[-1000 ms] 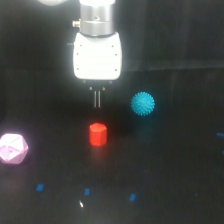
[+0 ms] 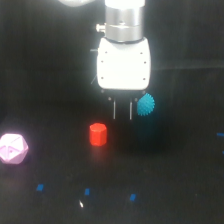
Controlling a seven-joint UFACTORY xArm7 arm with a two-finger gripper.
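My gripper (image 2: 122,110), under its white housing, stands open in the upper middle of the camera view. Its two thin fingers hang apart, with nothing seen between them. Just right of them in the picture is a blue spiky ball (image 2: 147,105). How the fingers' height compares with the ball's cannot be judged from this view. A red block (image 2: 98,134) rests on the dark surface, below and left of the fingers in the picture. Farther left lies a pink and white faceted ball (image 2: 13,149).
Small blue marks (image 2: 132,198) dot the dark surface (image 2: 170,170) toward the lower edge. A tiny pale speck (image 2: 81,204) is among them. The lower right area is otherwise bare.
The arm has shifted right and slightly down in the picture, from above the red block toward the blue ball. The fingers, close together before, have spread apart. The objects look unmoved.
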